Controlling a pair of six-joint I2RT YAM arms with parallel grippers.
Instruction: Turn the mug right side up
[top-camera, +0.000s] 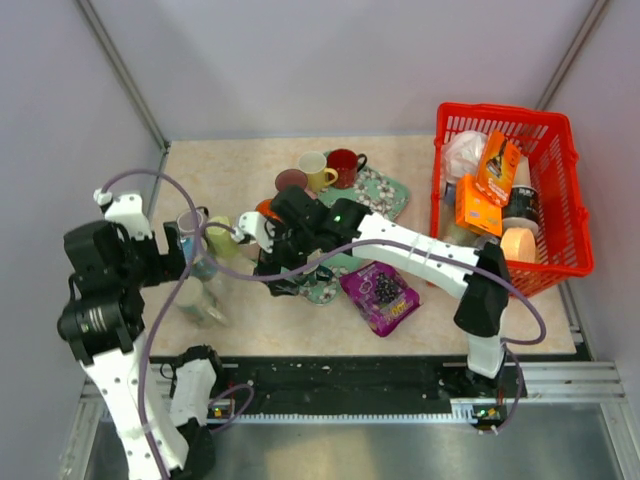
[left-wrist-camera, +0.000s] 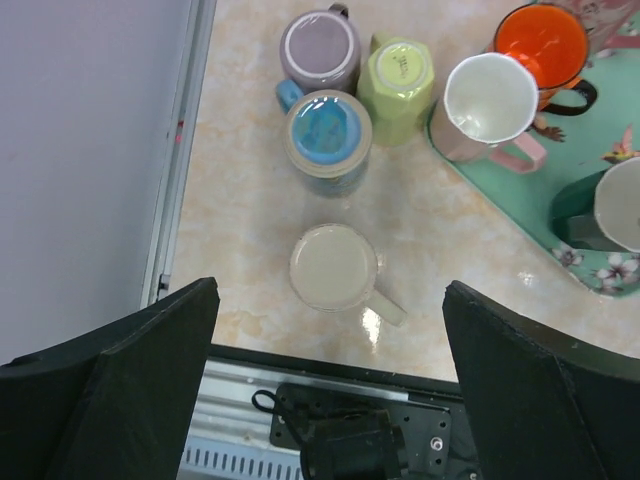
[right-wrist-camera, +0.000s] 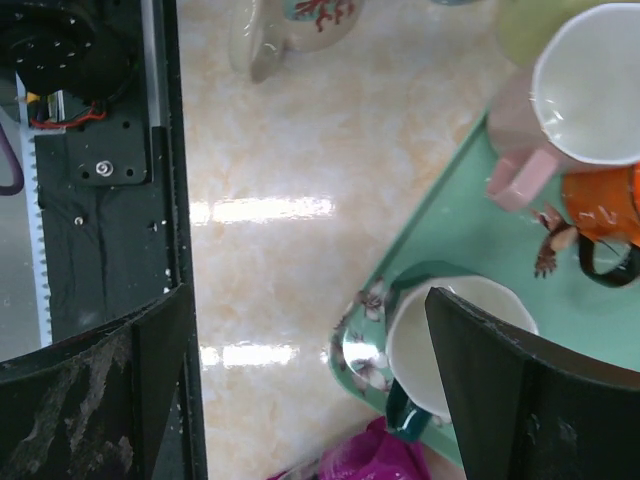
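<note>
A cream mug (left-wrist-camera: 333, 268) stands bottom-up near the table's front left, handle pointing to lower right, under my open, empty left gripper in the left wrist view. Behind it a blue-topped mug (left-wrist-camera: 328, 135), a lilac mug (left-wrist-camera: 319, 55) and a yellow-green mug (left-wrist-camera: 395, 90) also show flat tops. My right gripper is open over the green tray (right-wrist-camera: 420, 235) and a white-and-green mug (right-wrist-camera: 450, 320), with nothing held.
Pink (left-wrist-camera: 470, 110) and orange (left-wrist-camera: 540, 40) mugs crowd the tray's left side. A purple bag (top-camera: 380, 298) and red basket (top-camera: 555, 200) occupy the right. Bare table lies between the cream mug and tray.
</note>
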